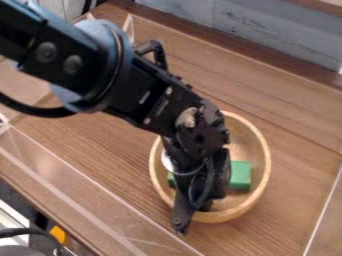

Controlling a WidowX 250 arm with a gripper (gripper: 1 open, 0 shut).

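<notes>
My gripper (pixel 194 200) is lowered over a round tan bowl (pixel 258 149), its dark fingers reaching down at the bowl's left part and front rim. A green block (pixel 239 175) lies in the bowl, partly hidden behind the gripper. A small white object shows just left of the gripper, mostly covered by it. The gripper looks closed; whether anything is between its fingers is hidden.
The wooden surface (pixel 87 160) is clear to the left and behind the bowl. A pale wall runs along the back. At the lower left, past the counter's edge, are cables and a yellow object.
</notes>
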